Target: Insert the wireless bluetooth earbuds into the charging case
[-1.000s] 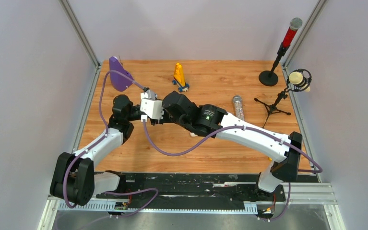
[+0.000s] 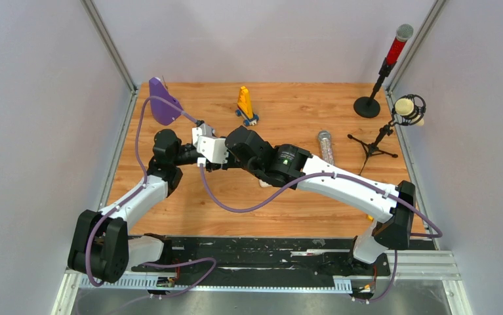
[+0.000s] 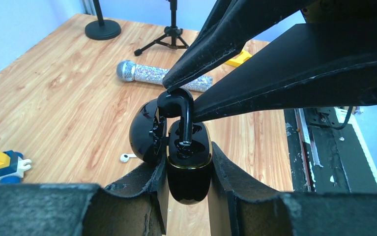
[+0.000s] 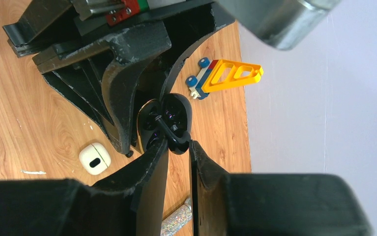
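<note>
In the left wrist view a glossy black charging case with a gold rim is pinched in my left gripper, its lid flipped open. Above it, the fingertips of my right gripper are shut on a black earbud, whose stem points down into the open case. The right wrist view shows this earbud between the fingers of my right gripper, its stem end at the opening of the case. How deep the stem sits is hard to tell. From above, both grippers are hidden by the arms.
A white earbud case lies on the table, with a white earbud seen from the left wrist. A glittery microphone, a yellow toy, a purple stand and a microphone tripod stand around. The front-middle table is clear.
The right arm has shifted slightly to the right, its wrist moving a few pixels. The left arm looks still.
</note>
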